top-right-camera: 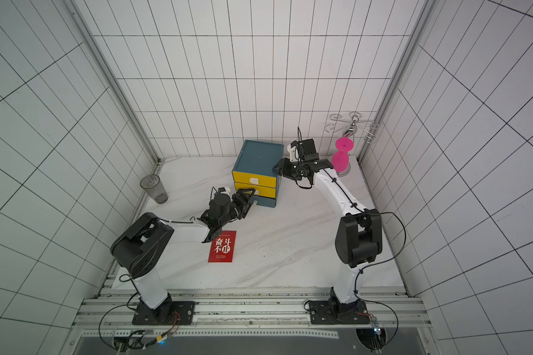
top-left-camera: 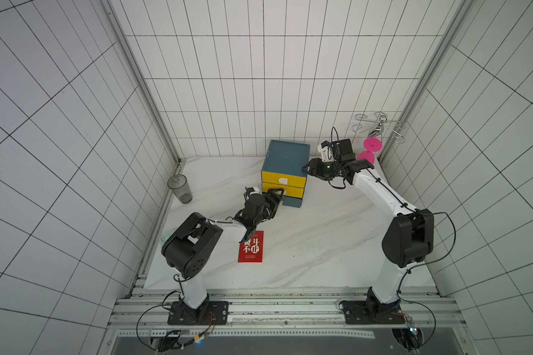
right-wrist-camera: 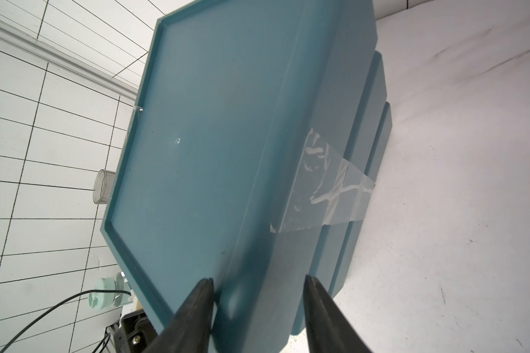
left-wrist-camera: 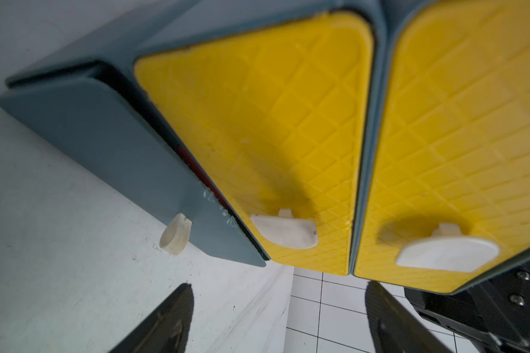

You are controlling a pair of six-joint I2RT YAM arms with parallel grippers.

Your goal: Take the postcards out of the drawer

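Observation:
The blue-grey drawer cabinet (top-left-camera: 287,155) has two yellow drawers over a grey bottom drawer (left-wrist-camera: 117,147). That bottom drawer is slightly ajar, and a thin red strip (left-wrist-camera: 201,169) shows in its gap. Its pale handle (left-wrist-camera: 176,234) faces out. My left gripper is open in front of the drawer fronts, with nothing between its fingers; the handle lies a little beyond its fingertips. At the cabinet's right top edge, my right gripper is parted, one finger over the top and one beside the side wall; contact is unclear. A red postcard (top-left-camera: 250,246) lies flat on the table.
A clear cup (top-left-camera: 180,188) stands at the left. A metal rack (top-left-camera: 380,126) with pink discs (top-left-camera: 372,145) is at the back right. Clear tape (right-wrist-camera: 329,185) covers part of the cabinet's right side. The table's middle right is free.

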